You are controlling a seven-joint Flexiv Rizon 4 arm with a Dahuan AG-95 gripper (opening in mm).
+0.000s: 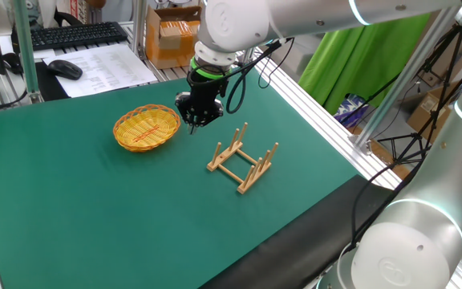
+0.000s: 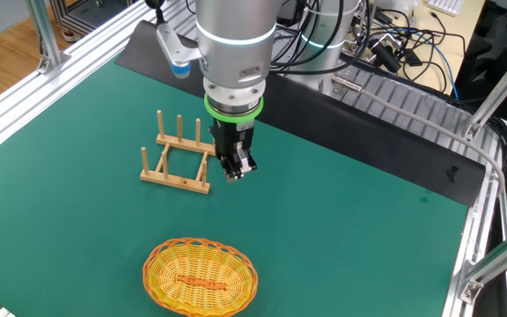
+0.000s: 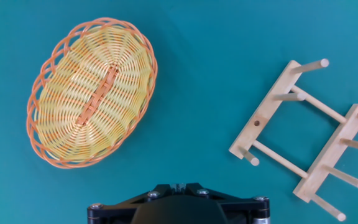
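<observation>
An empty oval wicker basket (image 1: 147, 128), yellow with an orange braided rim, lies on the green mat. A wooden rack with upright pegs (image 1: 244, 163) stands to its right in the wrist view, apart from it. My gripper (image 1: 192, 130) hangs above the table, between basket and rack, touching neither. In the wrist view the basket (image 3: 92, 93) fills the upper left and the rack (image 3: 300, 134) the right, its far pegs cut off by the frame edge. At the bottom edge my gripper looks shut, nothing showing between its fingertips.
Much of the green mat (image 2: 350, 238) is bare. A black strip (image 2: 368, 145) runs along the robot's side of the table. Papers (image 1: 103, 71), a mouse (image 1: 65, 70) and a keyboard (image 1: 74, 34) lie beyond the mat's far edge.
</observation>
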